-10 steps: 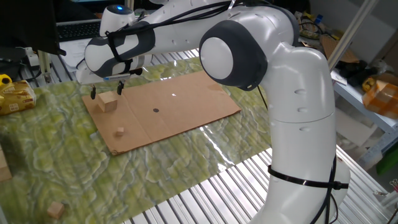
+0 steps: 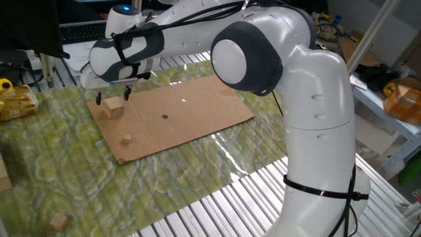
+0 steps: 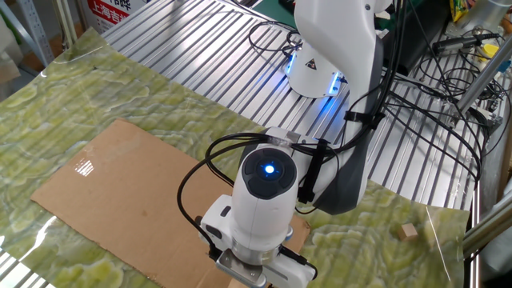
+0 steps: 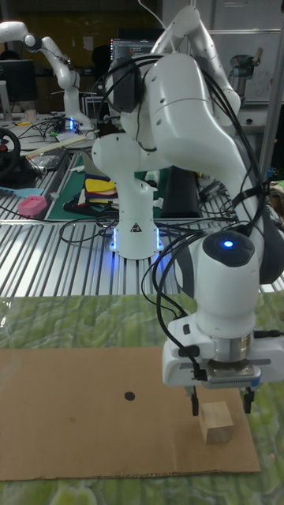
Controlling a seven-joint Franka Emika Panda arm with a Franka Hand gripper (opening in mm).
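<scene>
A light wooden block [image 2: 114, 108] rests on the cardboard sheet [image 2: 197, 112], near the sheet's left end in exterior view 1. My gripper [image 2: 112, 96] stands open above it, the two dark fingertips well apart. In exterior view 3 the fingers hang on either side of the larger block [image 4: 217, 422], their tips about level with its top, and I see no grip on it. A much smaller wooden cube [image 2: 127, 139] lies on the same cardboard. Exterior view 2 hides the fingers and the larger block behind the hand [image 3: 260, 216].
Another wooden block [image 2: 59, 222] lies on the green marbled mat at the near left. Part of a wooden piece [image 2: 3, 174] shows at the left edge, with a yellow package [image 2: 18, 103] behind it. A dark round spot [image 2: 164, 116] marks the cardboard, whose right half is clear.
</scene>
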